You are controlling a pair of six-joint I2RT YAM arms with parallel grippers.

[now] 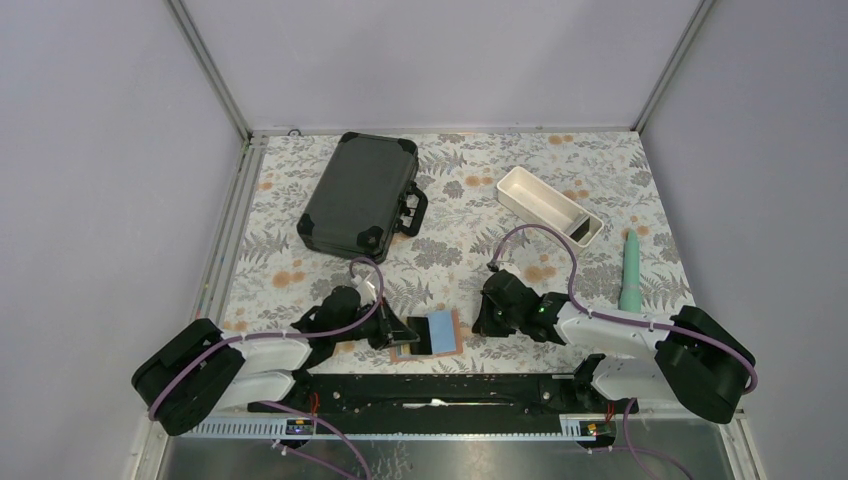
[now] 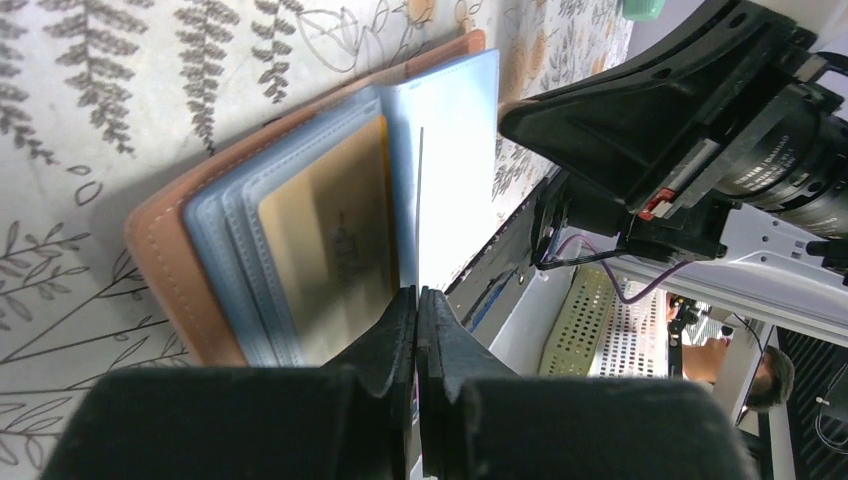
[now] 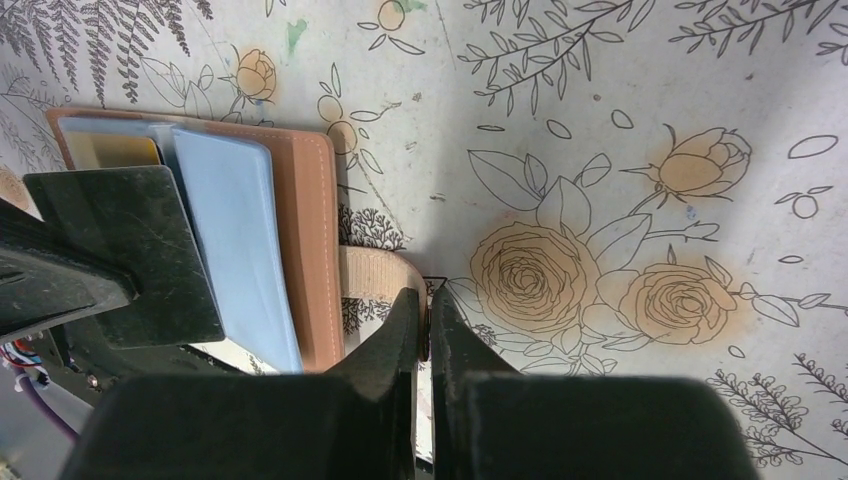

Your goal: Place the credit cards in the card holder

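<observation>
The open card holder [image 1: 444,333] lies near the front middle, tan outside with pale blue sleeves [image 3: 235,240]. My left gripper is shut over it, a thin dark card upright at its tips, edge-on in the left wrist view; the right wrist view shows this dark card [image 3: 120,250] above the holder, beside a gold card [image 2: 320,240] in a sleeve. My right gripper is shut on the holder's tan strap [image 3: 372,270], just right of the holder.
A dark case [image 1: 355,195] lies at the back left. A white tray [image 1: 535,197] and a green cylinder [image 1: 630,270] are on the right. The middle of the patterned table is clear.
</observation>
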